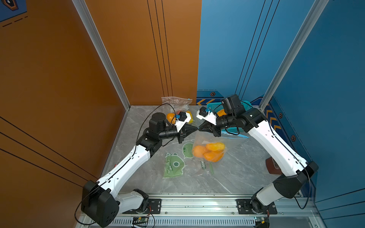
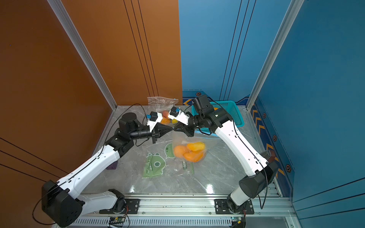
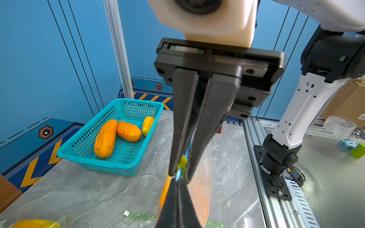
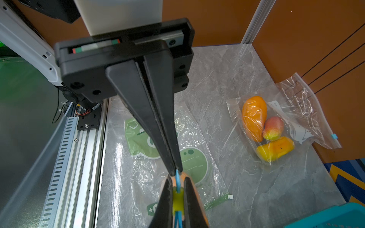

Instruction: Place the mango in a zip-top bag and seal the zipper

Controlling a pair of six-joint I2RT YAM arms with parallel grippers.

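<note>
A clear zip bag (image 1: 232, 142) with several mangoes (image 1: 215, 146) inside hangs below both grippers. My left gripper (image 1: 197, 129) is shut on the end of its blue zip strip (image 4: 177, 178), a thin piece showing at the fingertips. Right against it, my right gripper is shut on the yellow-green slider (image 4: 178, 200), which straddles the strip. In the left wrist view the slider (image 3: 182, 162) shows between the right gripper's fingers (image 3: 213, 117), close to the left fingertips. Whether the zip is closed along its whole length cannot be seen.
A second clear bag holding several mangoes lies at the back left. Behind the right arm stands a turquoise basket (image 3: 129, 169) with mangoes in it. A flat bag with green prints (image 4: 194, 163) lies on the table below; the front right of the table is clear.
</note>
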